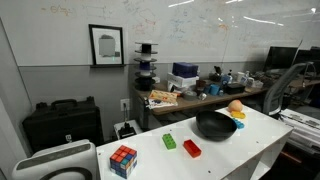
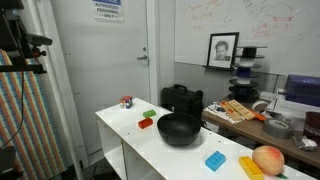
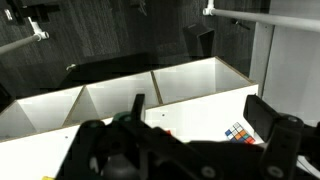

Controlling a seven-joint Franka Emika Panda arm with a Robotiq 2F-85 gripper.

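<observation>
On the white tabletop lie a Rubik's cube, a green block and a red block. Beside them is a round black bowl. Toward the other end of the table are a blue block, a yellow block and a peach-coloured round object. In the wrist view my gripper is open, its dark fingers wide apart with nothing held between them. The Rubik's cube shows just left of the right finger; a bit of red shows between the fingers.
Open white compartments run along the table's side in the wrist view, with dark floor past them. A white appliance stands at the near left. Behind the table, a cluttered wooden desk holds boxes and pots.
</observation>
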